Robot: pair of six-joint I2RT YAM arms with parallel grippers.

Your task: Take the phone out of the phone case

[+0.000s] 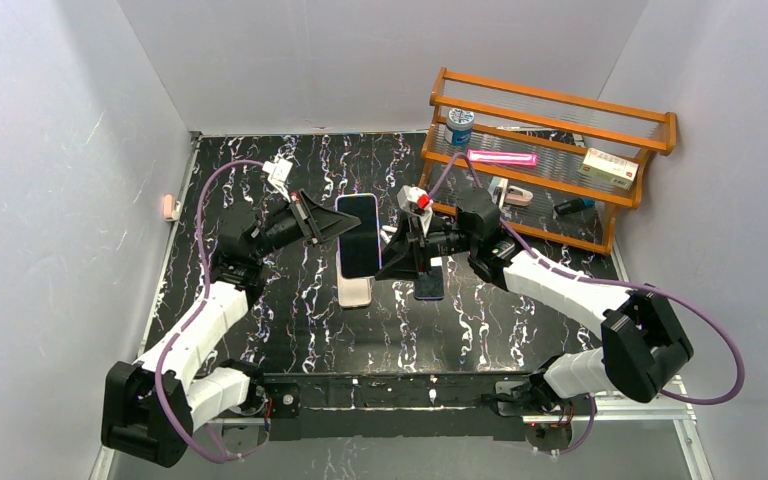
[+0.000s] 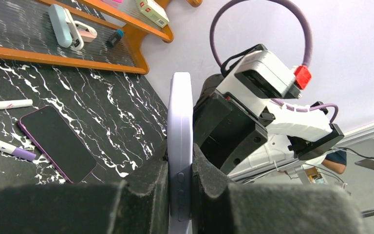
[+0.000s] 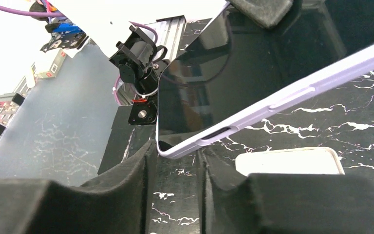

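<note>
A phone in a pale lilac case point(image 1: 359, 236) is held up over the middle of the table, screen toward the top camera. My left gripper is shut on it; the left wrist view shows it edge-on between the fingers. My right gripper is at the phone's lower right corner, its fingers part open just beside the case's corner in the right wrist view; whether they touch it is unclear.
A beige phone-shaped item point(image 1: 354, 293) lies beneath. A dark phone point(image 2: 57, 143) and markers point(image 2: 6, 105) lie to the right of it. A wooden rack point(image 1: 550, 90) with small items stands at the back right.
</note>
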